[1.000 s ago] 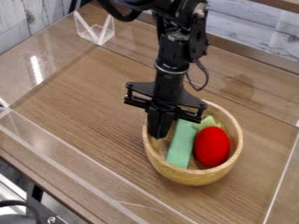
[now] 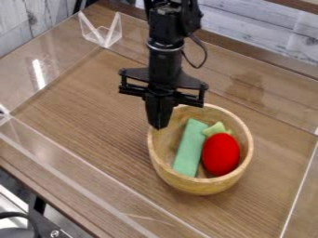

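Note:
My gripper point(image 2: 159, 117) is shut, nothing visible between its fingers, hanging just over the back-left rim of a tan bowl point(image 2: 199, 184). In the bowl lie a mint-green block point(image 2: 189, 147), a red oval object point(image 2: 220, 154) on the right and a pale green piece point(image 2: 214, 130) behind them, partly hidden by the red one.
The wooden table point(image 2: 74, 130) is mostly clear to the left of the bowl and behind it. Clear plastic holders stand at the back left and left edge. A pale wall runs along the back, and a dark cable lies at the front-left corner.
My gripper has moved up and slightly left, away from the bowl's middle. The bowl and its contents look about the same.

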